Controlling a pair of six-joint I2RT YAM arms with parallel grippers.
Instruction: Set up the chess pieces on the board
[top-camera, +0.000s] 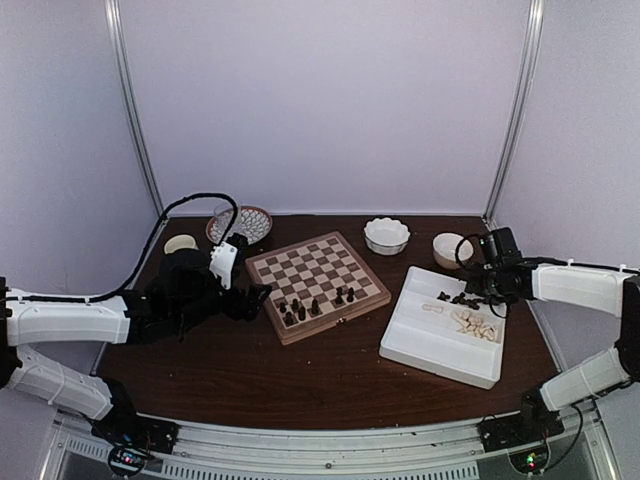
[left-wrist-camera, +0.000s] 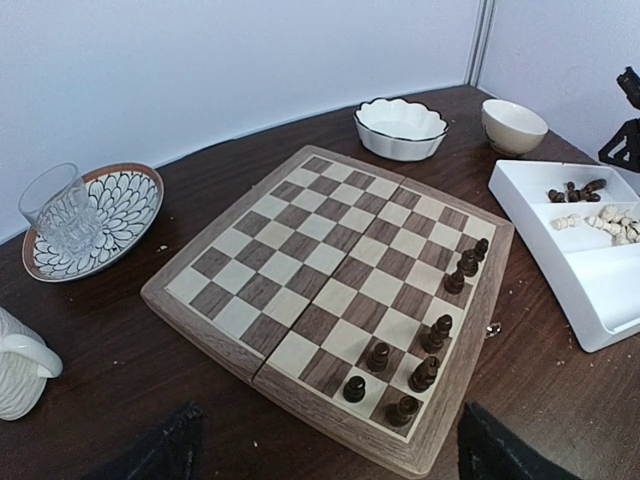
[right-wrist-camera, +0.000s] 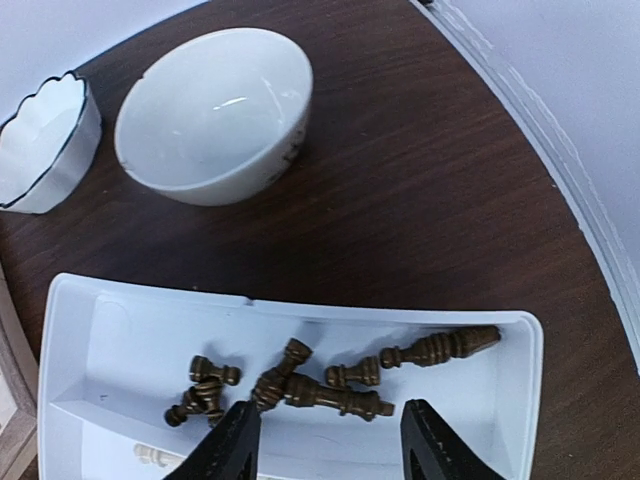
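The wooden chessboard (top-camera: 310, 270) carries several dark pieces (left-wrist-camera: 424, 372) standing along its near right side. My left gripper (top-camera: 255, 300) hangs at the board's left, open, with nothing between its fingers in the left wrist view. The white tray (top-camera: 430, 350) holds dark pieces (right-wrist-camera: 330, 398) lying in its back compartment and pale pieces (top-camera: 475, 325) in another. My right gripper is open over the back compartment, above the dark pieces, with nothing held.
Behind the tray are a white bowl (right-wrist-camera: 215, 110) and a scalloped dish (top-camera: 386, 235). A patterned plate (left-wrist-camera: 125, 210) with a glass (left-wrist-camera: 60, 205) and a pale mug (left-wrist-camera: 20, 370) sit left of the board. The table's front is clear.
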